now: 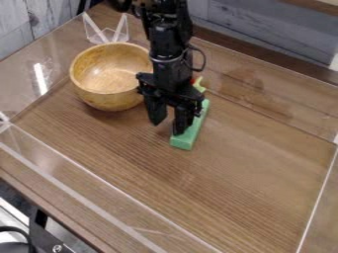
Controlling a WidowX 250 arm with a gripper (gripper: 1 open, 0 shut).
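Note:
My gripper is at the middle of the camera view, pointing down just above and left of a green elongated object lying on the wooden table. Its fingers stand apart, with nothing clearly held between them. A tan bowl sits to the left, close to the arm. A small red and yellow item behind the arm is mostly hidden.
The wooden table is clear across the front and right. A white object lies at the top left edge, and dark cables appear at the bottom left corner.

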